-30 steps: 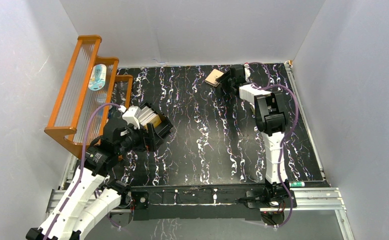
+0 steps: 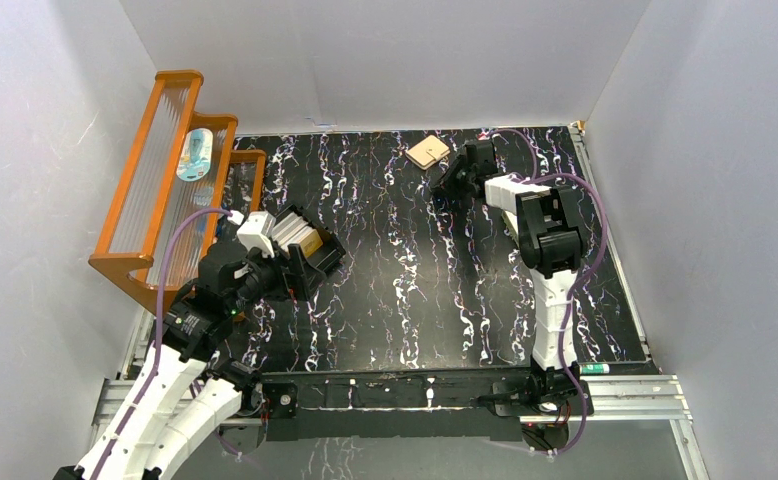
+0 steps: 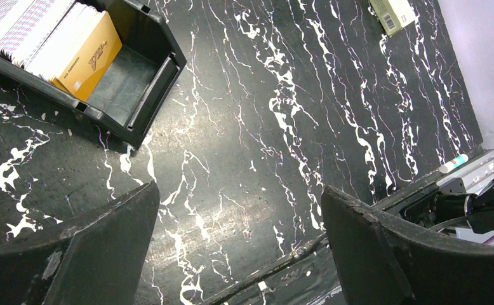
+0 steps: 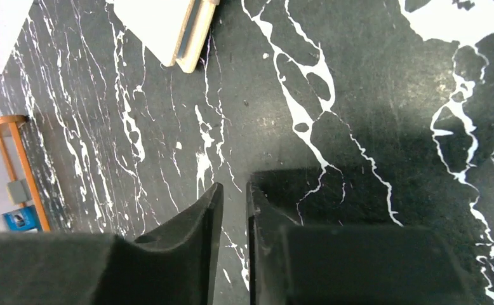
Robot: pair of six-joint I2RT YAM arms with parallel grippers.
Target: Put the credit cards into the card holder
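A small beige square holder lies near the back of the black marbled table, cut off at the top of the right wrist view. Just right of and in front of it is my right gripper, low over bare table, its two fingertips a narrow gap apart with nothing between. My left gripper stands open over the table, in front of an open black box filled with white sleeves and a yellow divider. Whether any credit cards are in view I cannot tell.
An orange wooden rack stands at the left. A pale yellow box is partly hidden under the right arm. The middle of the table is clear. Grey walls surround it.
My right gripper has drawn away from the beige holder toward the front right, its arm shifting right. The left arm has barely moved.
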